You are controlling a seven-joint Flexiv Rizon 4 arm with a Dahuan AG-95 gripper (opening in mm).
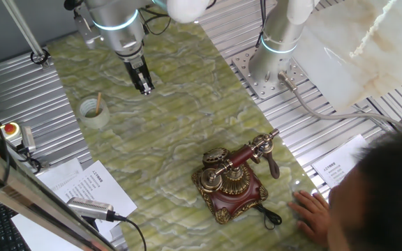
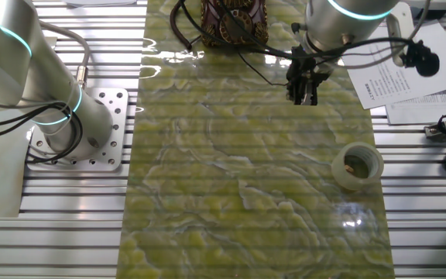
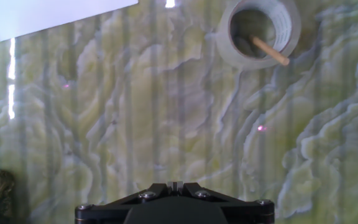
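My gripper [image 1: 145,91] hangs above the green marbled sheet; in the wrist view its two fingertips [image 3: 171,186] meet at the bottom middle, shut with nothing showing between them. A roll of clear tape [image 1: 93,113] rests on the sheet, apart from the gripper, with a thin wooden stick [image 3: 270,50] leaning out of its hole. Farther along the sheet stands an ornate red and gold telephone [image 1: 230,181], its handset [image 1: 241,155] lying across the cradle. Exterior view 2 shows only part of this telephone [image 2: 235,19] at the top edge.
A person's hand [image 1: 311,215] lies at the sheet's edge beside the telephone, the head [image 1: 386,188] close by. Printed papers [image 1: 89,192] and a small camera [image 1: 91,208] sit at the left. Between tape and telephone the green sheet [image 1: 155,139] is bare.
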